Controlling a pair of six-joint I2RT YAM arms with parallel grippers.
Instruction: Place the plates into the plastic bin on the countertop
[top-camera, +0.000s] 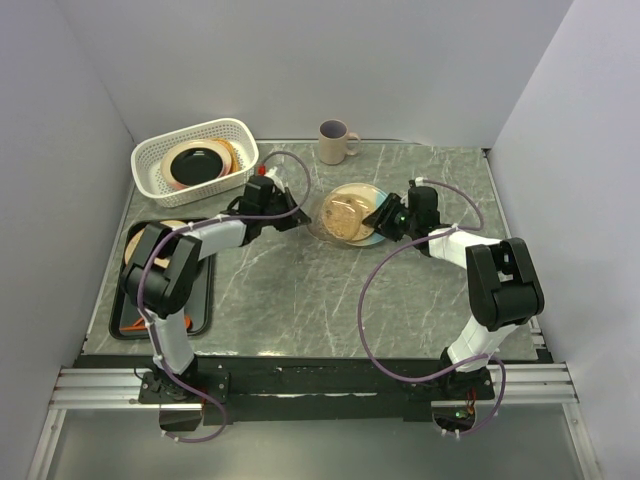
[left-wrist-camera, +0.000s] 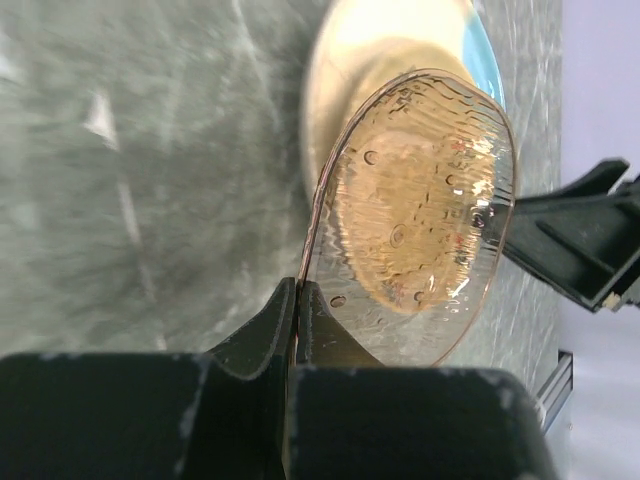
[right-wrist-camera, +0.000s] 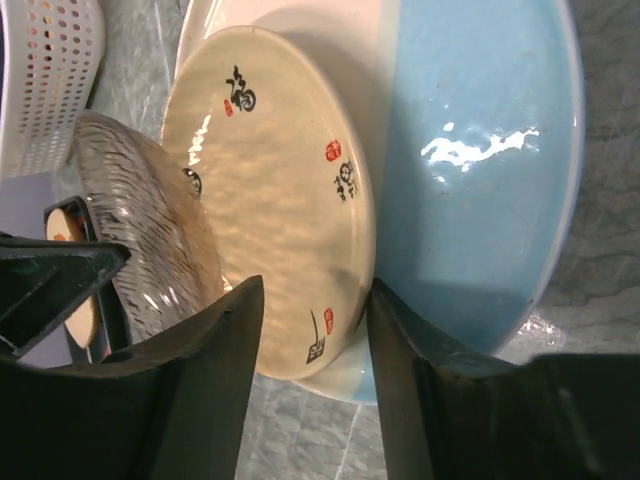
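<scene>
A clear rippled plate (left-wrist-camera: 425, 215) stands tilted with its edge between the fingers of my left gripper, which is shut on it. In the right wrist view, the cream plate (right-wrist-camera: 270, 180) with small red and black marks rests tilted against the larger pink-and-blue plate (right-wrist-camera: 470, 180) on the countertop. My right gripper is open, its fingers apart on either side of the cream plate's rim. The white plastic bin (top-camera: 150, 162) stands at the back left and holds several plates, a black one on top.
A mug (top-camera: 332, 143) stands at the back centre. To the left, a dark tray (top-camera: 206, 300) lies partly beneath my left arm, with a round light item and an orange item in it. The countertop's front middle (top-camera: 290, 310) is clear.
</scene>
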